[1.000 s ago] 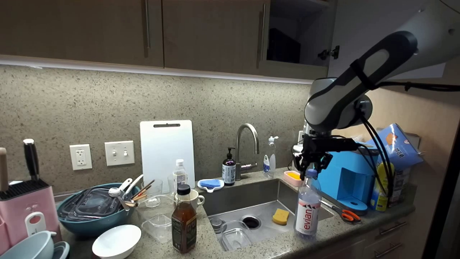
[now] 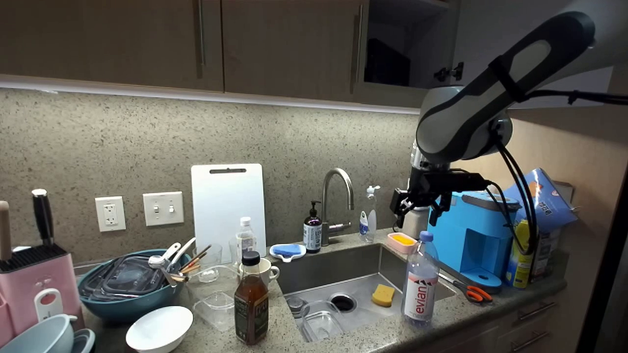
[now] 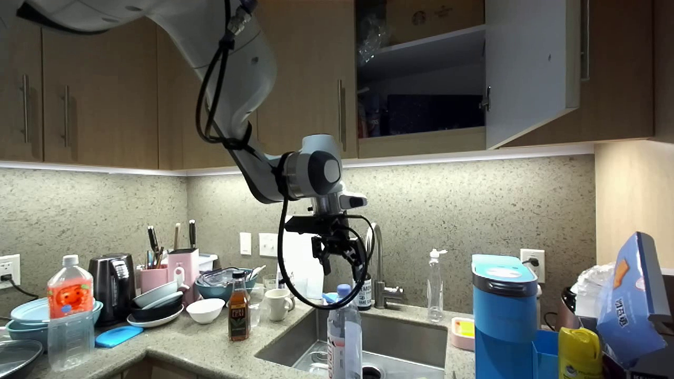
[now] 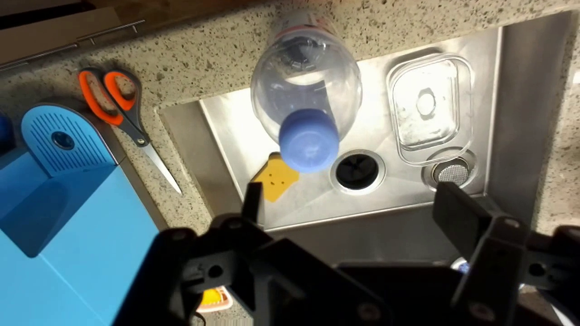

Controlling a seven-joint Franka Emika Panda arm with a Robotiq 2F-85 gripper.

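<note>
My gripper hangs above the sink area with its fingers wide apart and nothing between them. In the wrist view its dark fingers frame the sink from below. A clear Evian bottle with a blue cap stands upright on the counter's front strip by the sink. The bottle is below the gripper and apart from it. Inside the steel sink lie a yellow sponge and a clear plastic container.
Orange-handled scissors lie right of the sink, near a blue machine. The faucet rises behind the sink. A brown iced tea bottle and white bowl stand to the left. One upper cabinet door hangs open.
My gripper has risen from around the Evian bottle's cap and is now clear above it, its fingers spread wider. The bottle stands in the same spot.
</note>
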